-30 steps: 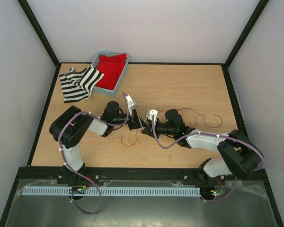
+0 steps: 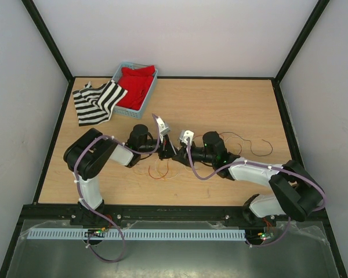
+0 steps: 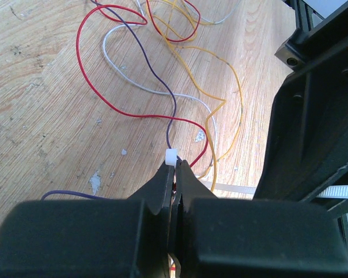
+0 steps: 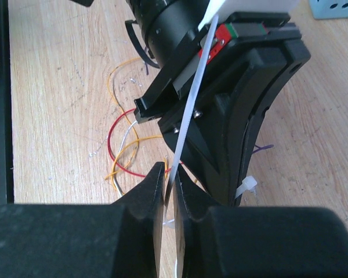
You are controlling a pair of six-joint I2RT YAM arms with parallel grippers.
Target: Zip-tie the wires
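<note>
My left gripper is shut on the white zip tie, whose small head (image 3: 171, 156) pokes up at its fingertips. In the right wrist view that zip tie head (image 4: 247, 185) shows beside the left gripper's tip. My right gripper stands a little open, a narrow gap between its fingers, and the zip tie's pale strap (image 4: 188, 110) runs up across its fingertips. The loose wires, red (image 3: 140, 115), yellow (image 3: 188, 72), white (image 3: 140, 86) and purple (image 3: 152, 70), pass down to the left fingertips. Whether the tie encircles them is hidden by the fingers.
Both grippers nearly touch over the table's middle. A blue basket (image 2: 119, 73) with red cloth (image 2: 137, 87) stands at the back left, a striped cloth (image 2: 93, 104) beside it. Wire ends (image 2: 252, 152) trail right. The back right of the table (image 2: 232, 104) is bare.
The left arm's elbow has shifted slightly to the right, and its gripper has edged the same way. The right arm has barely moved.
</note>
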